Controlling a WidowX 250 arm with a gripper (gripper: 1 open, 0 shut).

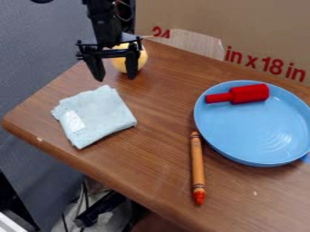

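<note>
The black gripper [115, 69] hangs at the top left of the table, open, its two fingers pointing down. A yellow round object [136, 51] sits just behind it, partly hidden by the gripper. A folded pale blue cloth [94, 116] lies left of centre, below the gripper. A blue plate [252, 136] at the right holds a red cylindrical object [245, 94]. An orange crayon [198, 168] lies to the left of the plate, near the front.
The wooden table [145, 163] has clear room in the middle. A cardboard box [224, 27] stands along the back. The table's left edge runs beside the cloth.
</note>
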